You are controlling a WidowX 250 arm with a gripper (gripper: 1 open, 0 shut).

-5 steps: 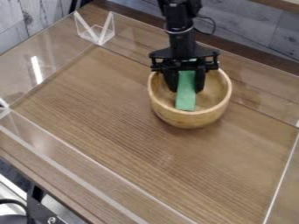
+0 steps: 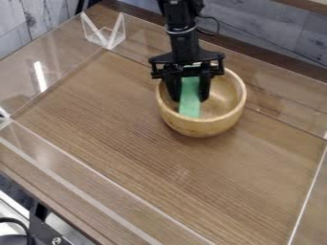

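My black gripper (image 2: pixel 188 73) reaches down from the top centre into a tan, round bowl (image 2: pixel 205 124). A green object (image 2: pixel 192 108) stands in the bowl under the gripper, and the gripper's fingers appear shut on its upper part, though the dark parts partly hide the contact.
The wooden table (image 2: pixel 115 153) is mostly clear to the left and front. A clear plastic piece (image 2: pixel 105 30) sits at the back left, another at the left edge. A wooden wall runs along the back right.
The gripper, green object and bowl have shifted slightly to the left over the last second.
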